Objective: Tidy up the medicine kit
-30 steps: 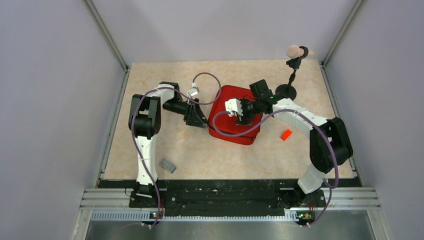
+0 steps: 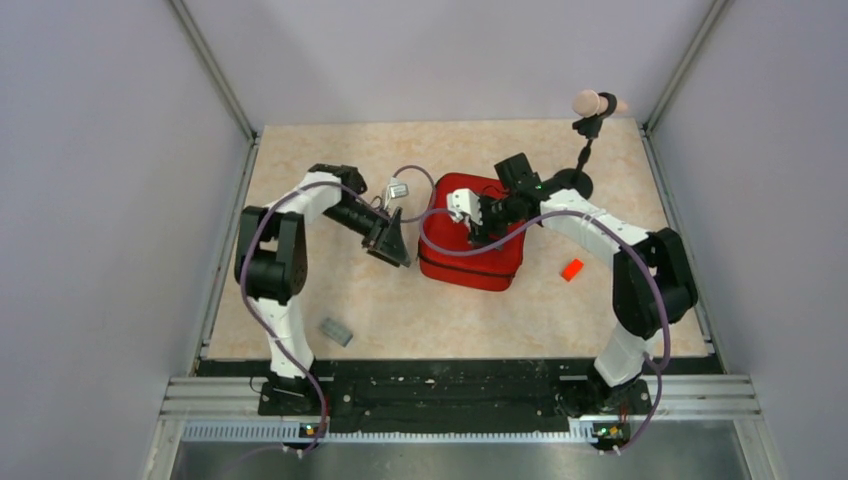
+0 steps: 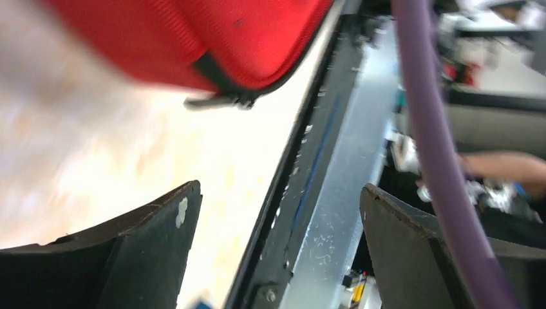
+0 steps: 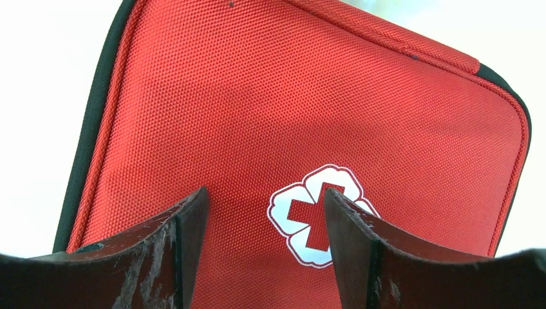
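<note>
The red medicine kit [image 2: 470, 268] lies closed near the table's middle. In the right wrist view its top [image 4: 257, 116] bears a white emblem with a red cross. My right gripper is over that top, fingers apart with only the flat lid seen between them; whether they touch it I cannot tell. To the kit's left, my left gripper [image 2: 400, 262] stands open and apart from it. The left wrist view is blurred; there the kit's corner [image 3: 238, 55] with its dark zip strip lies beyond the open fingers [image 3: 161, 225], with nothing between them.
A small orange-red block [image 2: 572, 269] lies right of the kit, and a grey box [image 2: 336, 331] at the front left. A black stand [image 2: 573, 182] rises at the back right. Purple cables [image 2: 655, 290] run along both arms. The table's front middle is clear.
My left gripper has moved left, away from the kit's front left corner. The kit shifted slightly early on. My right gripper has stayed nearly in place over the kit.
</note>
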